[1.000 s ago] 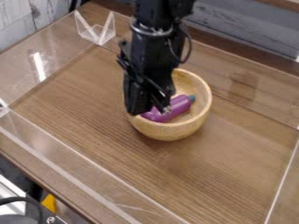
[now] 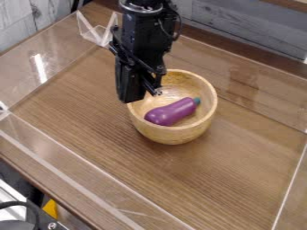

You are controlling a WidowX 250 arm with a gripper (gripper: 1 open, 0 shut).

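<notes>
My black gripper [image 2: 139,90] is above the left rim of a yellow bowl [image 2: 178,133], shut, with nothing seen between its fingers. A purple eggplant toy [image 2: 171,113] with a green end lies inside the bowl, to the right of and below the gripper. The gripper partly hides the back of the bowl.
The wooden table [image 2: 144,189] is clear around the bowl. A wall or ledge [image 2: 252,27] runs along the back right, and the table's left edge with cables shows at the lower left.
The gripper has risen and drawn back from the front of the bowl, uncovering more of the eggplant. The bowl and eggplant look unmoved.
</notes>
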